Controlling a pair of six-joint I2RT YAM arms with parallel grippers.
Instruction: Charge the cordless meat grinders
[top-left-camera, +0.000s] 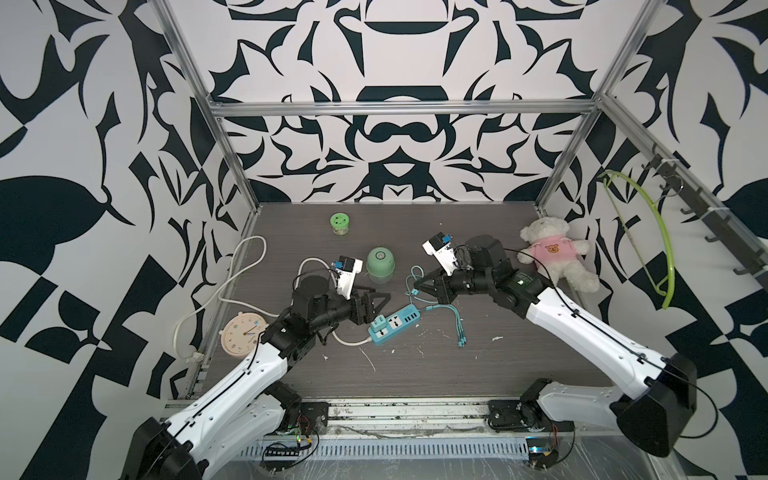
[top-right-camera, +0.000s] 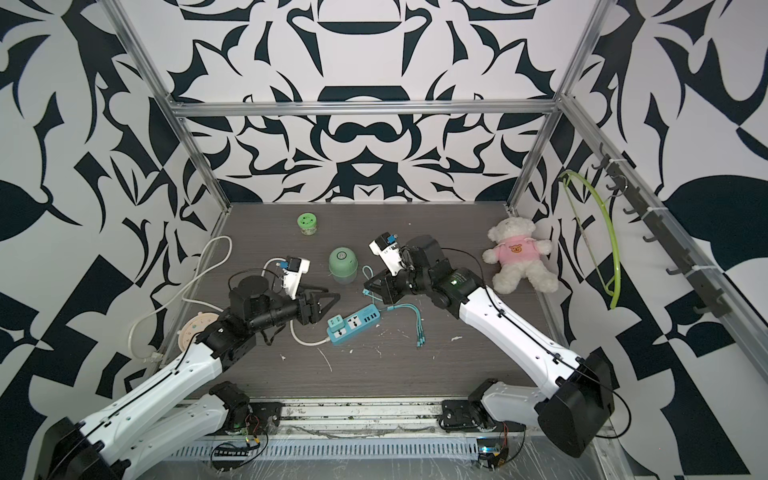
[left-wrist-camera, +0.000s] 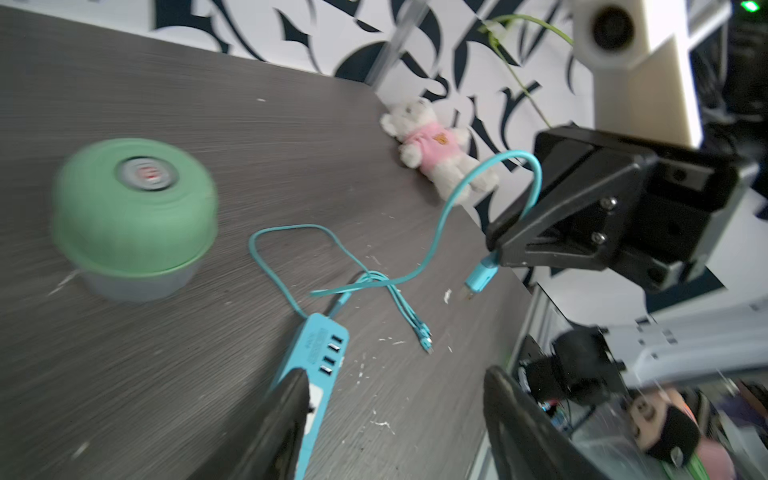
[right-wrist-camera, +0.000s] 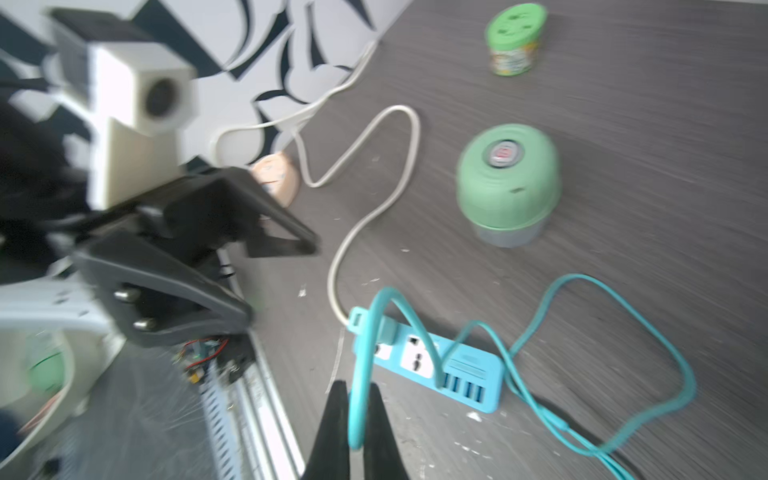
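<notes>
The meat grinder, a green dome on a clear base (top-left-camera: 381, 263), stands upright at mid-table, its round button (left-wrist-camera: 148, 173) on top. In front of it lies the teal power strip (top-left-camera: 395, 323) with a square teal block (top-left-camera: 378, 322) at its left end. My right gripper is shut on a thin teal charging cable (right-wrist-camera: 365, 360), raised above the table. The cable's small plug (left-wrist-camera: 481, 273) hangs below those fingers in the left wrist view. To the left of it my left gripper is open, nothing between its fingers.
A small green-lidded jar (top-left-camera: 340, 223) stands farther back, and a plush bear (top-left-camera: 555, 253) sits at right. The strip's white cord (top-left-camera: 332, 300) runs behind my left arm near a round clock-like disc (top-left-camera: 242, 333). Other teal cables (top-left-camera: 460, 324) lie right of the strip.
</notes>
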